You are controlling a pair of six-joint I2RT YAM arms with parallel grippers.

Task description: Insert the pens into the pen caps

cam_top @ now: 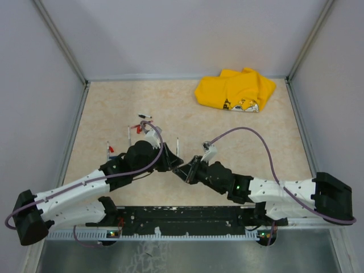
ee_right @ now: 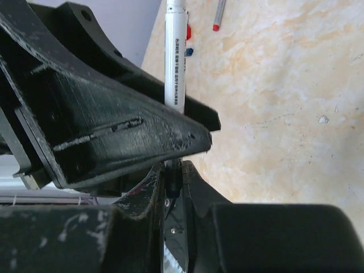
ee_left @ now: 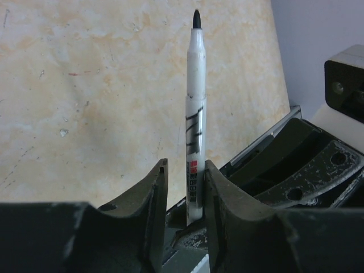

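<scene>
A white pen [ee_left: 194, 125] with a bare black tip extends away from both grippers. My right gripper is shut on its black rear end. In the left wrist view the pen's lower barrel passes between the fingers of my left gripper, which is part open with a gap at the pen's left side. The left gripper's dark fingers [ee_right: 131, 122] also straddle the barrel in the right wrist view. From above, the two grippers meet near the middle, with the pen [cam_top: 177, 147] pointing toward the back. No cap for this pen can be made out.
More pens lie on the left of the table, among them a white pen [cam_top: 108, 151] and one with a black end [cam_top: 145, 116]. Small red pieces [cam_top: 136, 128] lie near them. At the back right a yellow cloth [cam_top: 236, 91] lies crumpled; between is clear table.
</scene>
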